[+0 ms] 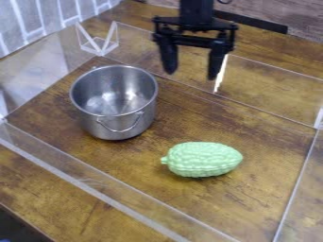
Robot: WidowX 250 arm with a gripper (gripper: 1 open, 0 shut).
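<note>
A steel pot (113, 99) with a wire handle stands on the wooden surface at the left. A pale green bumpy gourd-like object (201, 159) lies to its right and nearer the front. My black gripper (195, 59), blurred, hangs at the top centre, above and behind these things, with its fingers apart and nothing seen between them.
Clear plastic walls run around the wooden surface (252, 132), along the left, front and right. A clear plastic V-shaped piece is at the upper left. The middle and back right of the surface are free.
</note>
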